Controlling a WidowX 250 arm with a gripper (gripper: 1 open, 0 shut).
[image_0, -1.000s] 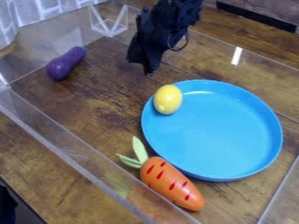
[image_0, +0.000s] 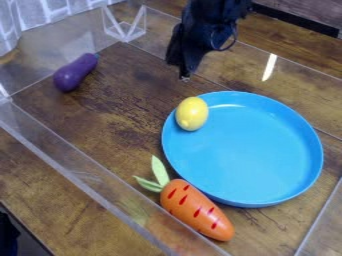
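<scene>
A black robot gripper (image_0: 189, 62) hangs at the top centre of the camera view, above the back of the wooden table, apart from the toys; whether it is open or shut is hard to make out. A yellow lemon-like toy (image_0: 191, 114) rests on the left side of a blue plate (image_0: 254, 160). A purple eggplant toy (image_0: 75, 72) lies at the back left. An orange carrot (image_0: 197, 209) with green leaves lies in front of the plate, toward the bottom.
Clear plastic walls (image_0: 80, 191) edge the left and front. Bare wood (image_0: 114, 125) fills the middle left between the eggplant and the plate, and more is free at the back right.
The gripper has risen and shifted slightly right, toward the back, over the last second. The toys and plate have not moved.
</scene>
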